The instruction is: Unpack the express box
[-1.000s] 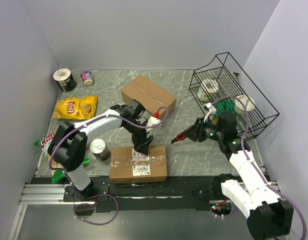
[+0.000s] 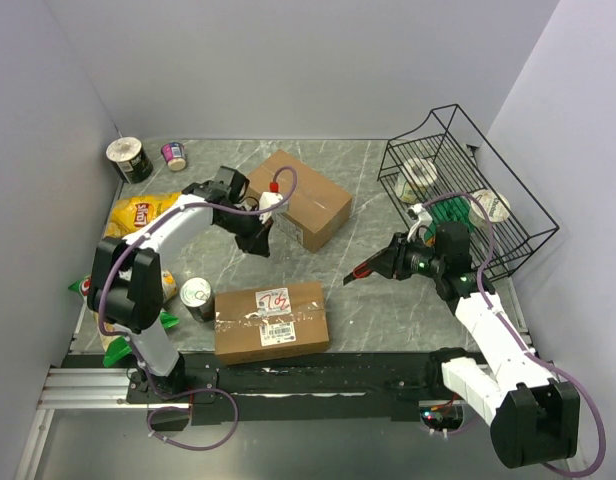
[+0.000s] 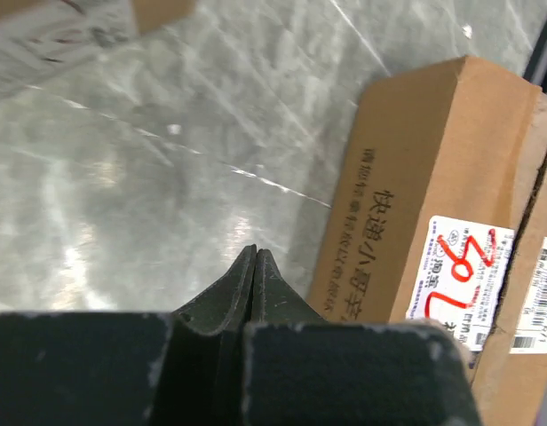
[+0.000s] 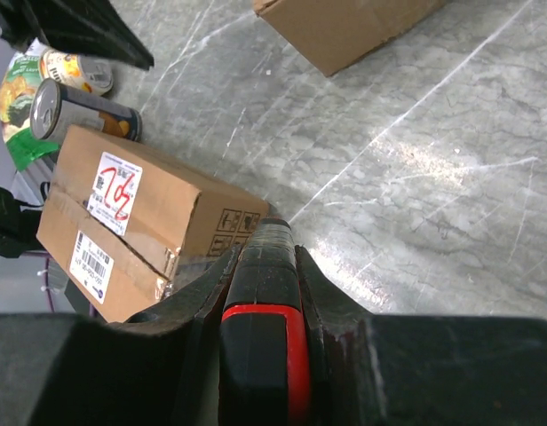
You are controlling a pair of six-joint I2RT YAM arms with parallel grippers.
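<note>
The taped express box [image 2: 254, 330] with a red-marked label lies at the front centre; the left wrist view shows its side and taped seam [image 3: 402, 151]. My left gripper [image 2: 256, 246] is above the floor behind it, fingertips together, nothing visible between them. My right gripper [image 2: 378, 265] holds a red-and-black tool [image 4: 260, 355], likely a cutter, pointed toward the box's right end; its tip is near that end in the right wrist view, apparently apart from it in the top view.
A second box [image 2: 310, 205] lies behind. Cans [image 2: 196, 298] and snack bags [image 2: 138, 213] line the left. A wire rack [image 2: 518, 230] with items stands at right. The middle floor is partly clear.
My left gripper has lifted away to the left and back from the front box, which sits slightly further left. The right arm has barely moved.
</note>
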